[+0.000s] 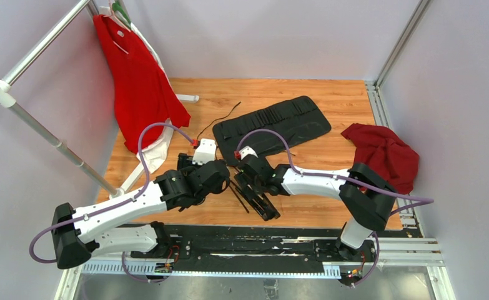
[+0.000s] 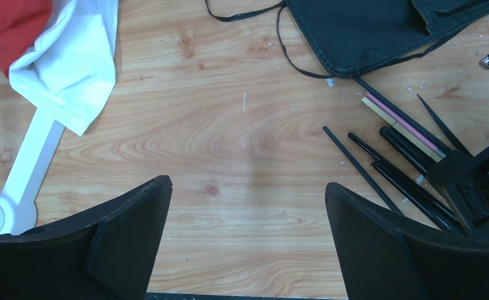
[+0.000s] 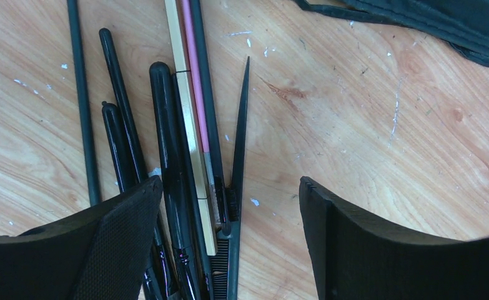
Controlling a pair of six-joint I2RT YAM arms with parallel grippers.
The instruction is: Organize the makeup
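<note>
A black brush roll (image 1: 291, 134) with a row of slots lies unrolled and empty at the back of the table. Several brushes and pencils lie in a loose bundle below it: a thick black brush (image 3: 167, 125), a cream stick (image 3: 195, 144), a pink-handled brush (image 3: 195, 81) and a black comb (image 3: 237, 181) with a pointed tail. One thin black stick (image 3: 82, 106) lies apart on their left. Over the bundle, my right gripper stands open, its fingers above the tools. My left gripper is open over bare wood, left of the bundle.
A red cloth (image 1: 382, 153) lies crumpled on the right. Red and white clothes (image 1: 138, 87) hang from a metal rack at the left, its white foot (image 2: 32, 159) on the table. The two arms stand close together. Bare wood shows right of the bundle.
</note>
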